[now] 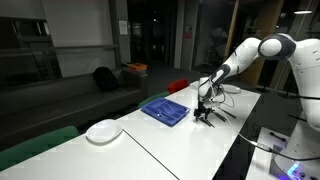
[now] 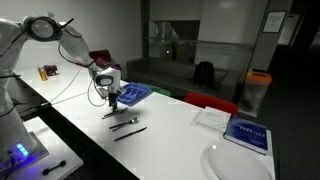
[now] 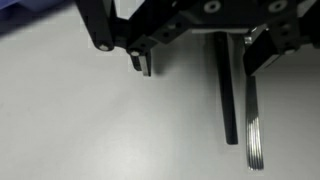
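Observation:
My gripper is open low over the white table, with nothing held between its fingers. In the wrist view a long dark utensil (image 3: 228, 110) lies in the space between the fingers, closer to the right one. A metal fork (image 3: 253, 130) is beside it, partly hidden under the right finger. From the second exterior view, the gripper (image 2: 111, 102) is above one dark utensil (image 2: 114, 113); another utensil (image 2: 124, 125) and a dark knife-like piece (image 2: 131, 134) lie nearer the front. Whether a fingertip touches the table cannot be made out.
A blue tray (image 1: 166, 111) stands beside the gripper, away from the robot's base. Farther along the table are a white plate (image 1: 104, 132) and a box-like rack (image 2: 248, 133). Bare table separates the tray from the plate.

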